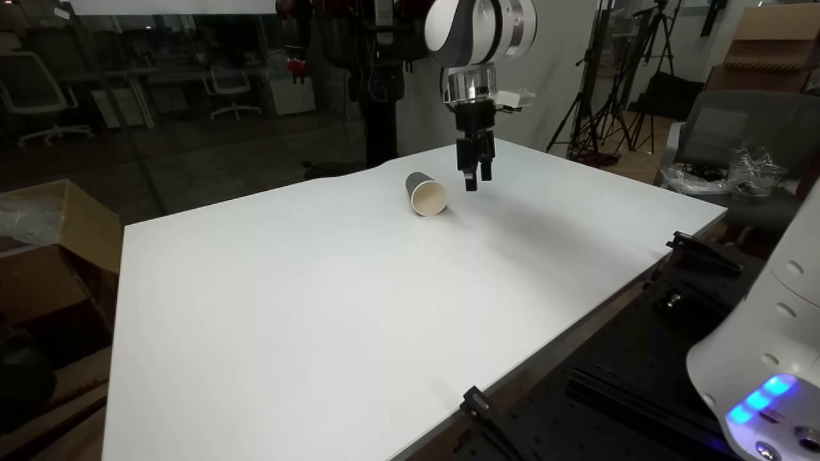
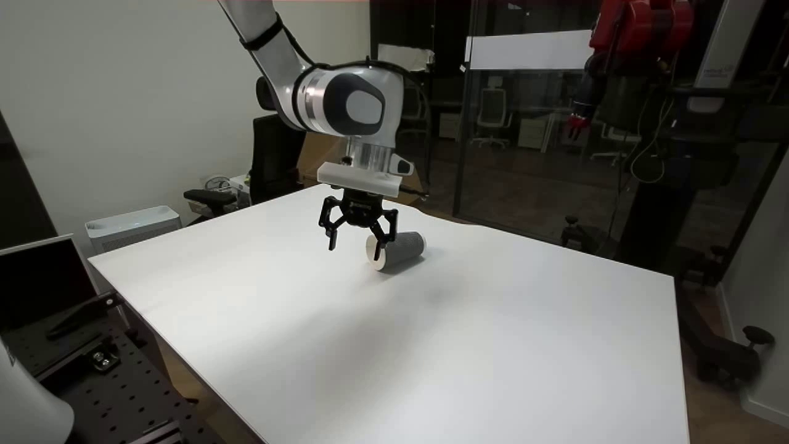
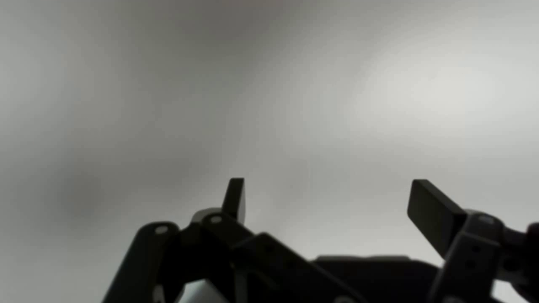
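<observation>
A dark grey paper cup point(image 1: 419, 181) lies on its side on the white table, its pale open mouth facing the camera in exterior view 1. In exterior view 2 the same cup point(image 2: 406, 247) shows behind one finger of my gripper point(image 2: 354, 253). The gripper point(image 1: 478, 184) is apart from the cup, above the table and to its right in exterior view 1. Its fingers stand wide open. Between the fingers in the wrist view there is only bare tabletop; the cup cannot be made out there.
The white table point(image 1: 292, 307) is otherwise empty, with wide free room in front of the cup. Black clamps point(image 1: 484, 407) grip its near edge. The table's back edge point(image 1: 353, 173) runs a short way behind the cup.
</observation>
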